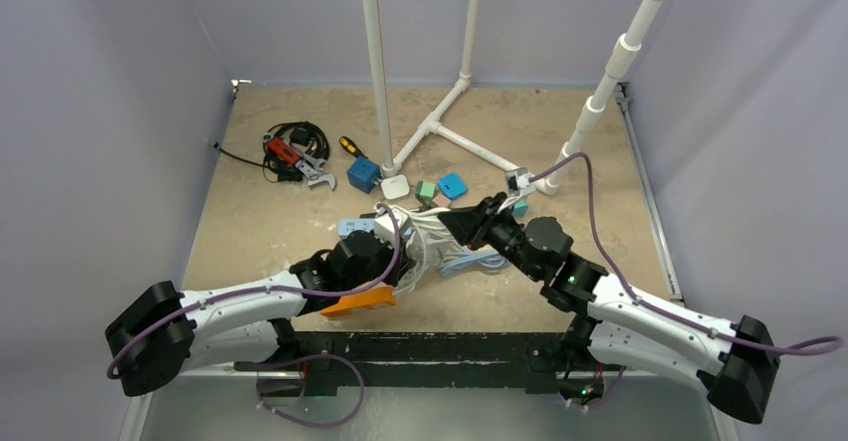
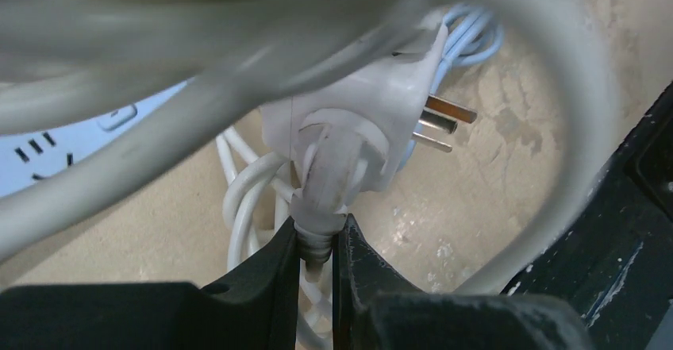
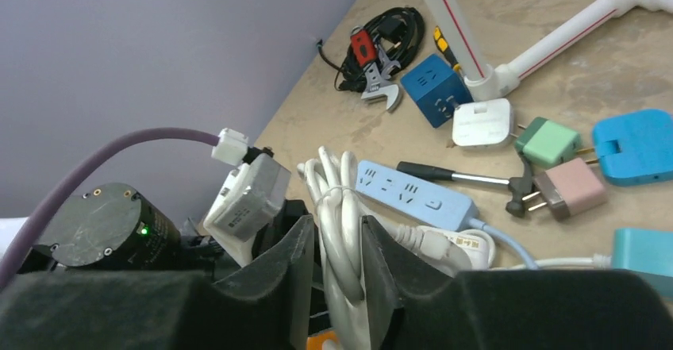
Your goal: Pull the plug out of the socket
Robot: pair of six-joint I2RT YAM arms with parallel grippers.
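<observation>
In the left wrist view, a white plug (image 2: 329, 171) sits against a white cube-shaped socket (image 2: 397, 88) whose metal prongs (image 2: 448, 116) stick out to the right. My left gripper is shut on the ribbed neck of the plug's cable. Blurred loops of thick white cable cross in front and cover the socket's top. A bundle of white cable (image 3: 341, 231) passes between the fingers of my right gripper; whether they clamp it cannot be made out. From above, the two grippers are close together, the left arm hiding most of the plug.
A light-blue power strip (image 3: 417, 195), a hammer-like tool (image 3: 476, 177), green adapter (image 3: 548, 142) and pink adapter (image 3: 570, 189) lie beyond. An orange object (image 1: 365, 299) is under the left arm. White pipes (image 1: 430, 126) stand behind. The board's right side is clear.
</observation>
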